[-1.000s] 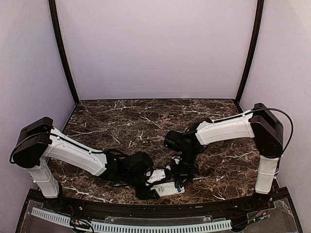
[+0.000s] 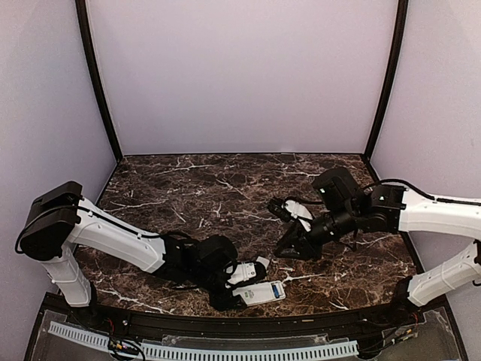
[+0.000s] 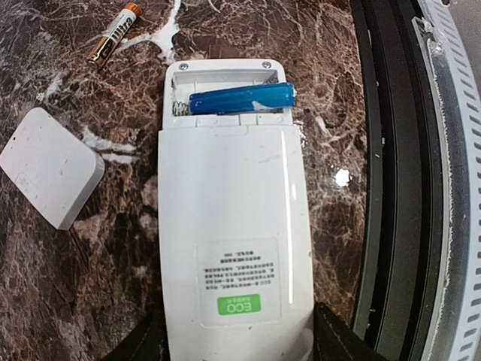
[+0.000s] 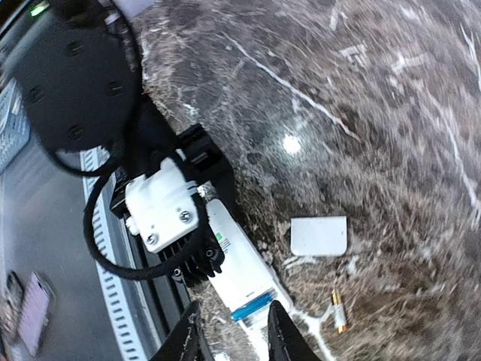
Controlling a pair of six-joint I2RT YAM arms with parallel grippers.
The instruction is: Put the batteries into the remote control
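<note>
The white remote control [image 3: 233, 188] lies back up near the table's front edge. My left gripper has its fingers against both long sides of it, at the end away from the bay. A blue battery [image 3: 242, 98] lies slightly aslant in the open battery bay; its left end is near the spring and its right end overlaps the bay's side wall. An orange-and-black battery [image 3: 114, 34] rests loose on the table. A white battery cover [image 3: 54, 167] lies flat beside the remote. My right gripper stands open and empty, above and away from the remote.
The dark marbled table [image 2: 188, 184] is clear behind both arms. Along its front run a black frame bar [image 2: 180, 323] and a white slotted strip [image 2: 248, 350]. The left arm's wrist hides part of the remote in the top view.
The right gripper has drawn back from the remote's battery end, up and to the right, and its arm has swung and turned. The left arm and the remote appear still.
</note>
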